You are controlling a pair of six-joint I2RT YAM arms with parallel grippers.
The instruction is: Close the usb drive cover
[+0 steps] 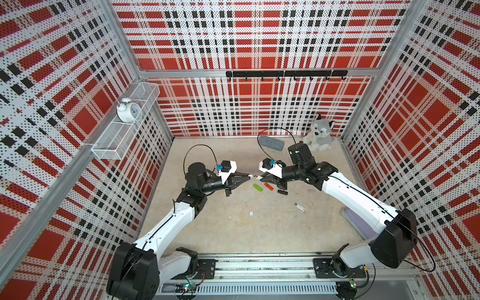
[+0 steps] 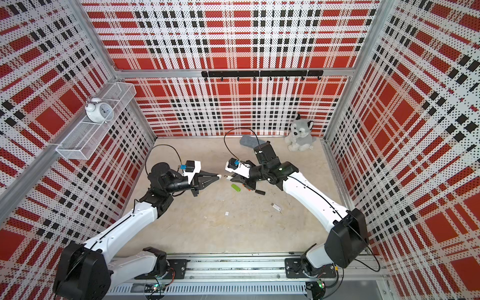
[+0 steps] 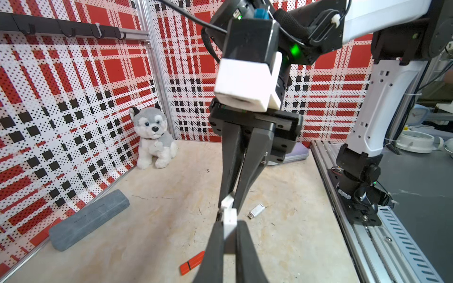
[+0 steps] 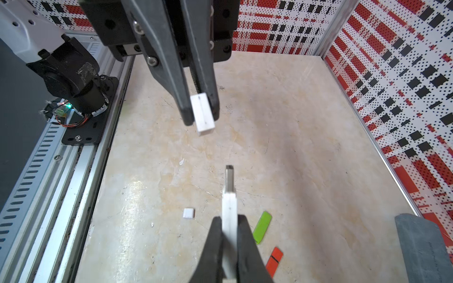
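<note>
In the right wrist view a slim white usb drive (image 4: 229, 212) points its bare silver plug (image 4: 229, 178) away from me, and my right gripper is shut on its body. A small white cover (image 4: 203, 113) sits between the tips of my left gripper, which is shut on it. Both are held above the table, facing each other. In the top left view the two tips nearly meet; the right wrist view shows the cover off to the left of the plug, apart from it. The plug is mostly hidden behind the cover in the left wrist view.
On the table lie a green drive (image 4: 262, 227), a red drive (image 4: 273, 261), a black drive (image 1: 282, 192), another white drive (image 3: 256, 210) and a white square piece (image 4: 188, 213). A grey case (image 1: 271, 143) and a plush husky (image 1: 320, 133) stand at the back. The front table is mostly clear.
</note>
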